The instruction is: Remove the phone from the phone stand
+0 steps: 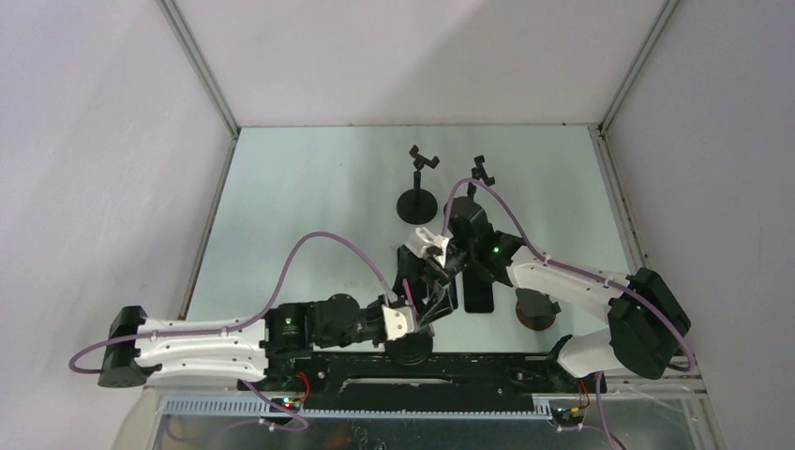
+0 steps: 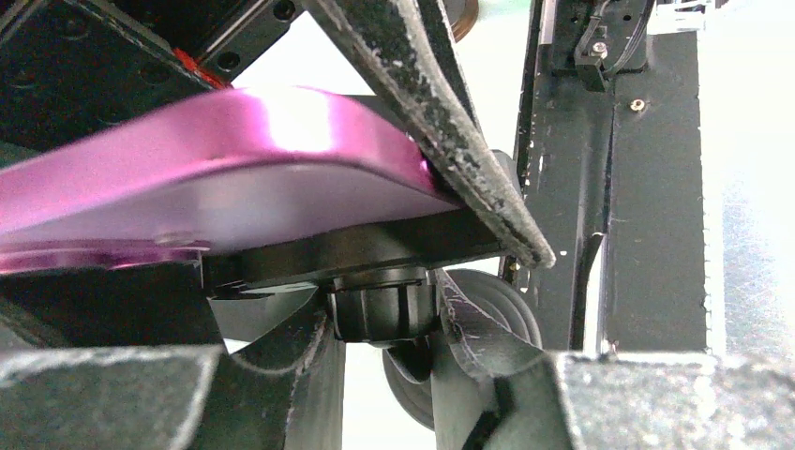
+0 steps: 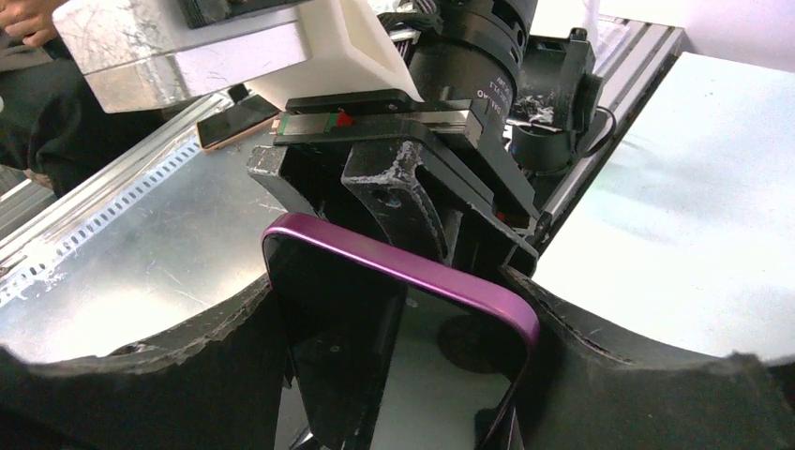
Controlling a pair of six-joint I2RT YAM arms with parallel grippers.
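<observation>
The phone (image 3: 403,272), with a purple rim and dark glossy screen, sits between the fingers of my right gripper, which is shut on its sides. In the left wrist view, the purple edge of the phone (image 2: 234,141) lies close above the black holder (image 2: 384,309) of the phone stand. The finger pads of my left gripper flank that holder closely; whether they press on it cannot be told. The stand's round base (image 1: 409,349) rests at the table's front edge. In the top view both grippers meet above it and hide most of the phone.
Two black stands stand farther back, one left (image 1: 417,202) and one partly behind my right arm. A black slab (image 1: 479,295) lies right of the grippers, beside a brown round object (image 1: 536,314). The left half of the table (image 1: 291,206) is otherwise clear.
</observation>
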